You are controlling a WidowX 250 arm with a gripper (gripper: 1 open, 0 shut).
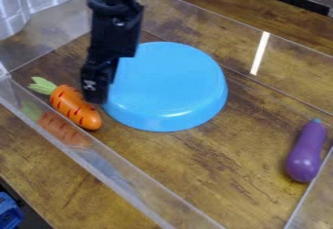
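The black arm reaches down from the top, its gripper (97,77) low over the left edge of a blue round lid-like object (166,92), just above and right of a toy carrot (76,106) with green top. The fingertips are blurred, so whether the fingers are open or shut is unclear. A purple toy eggplant (306,150) lies at the right.
A clear plastic wall (92,170) runs diagonally along the lower left, beside the carrot. Another clear edge stands at the lower right. The wooden surface (208,174) is bare between the blue object and the eggplant.
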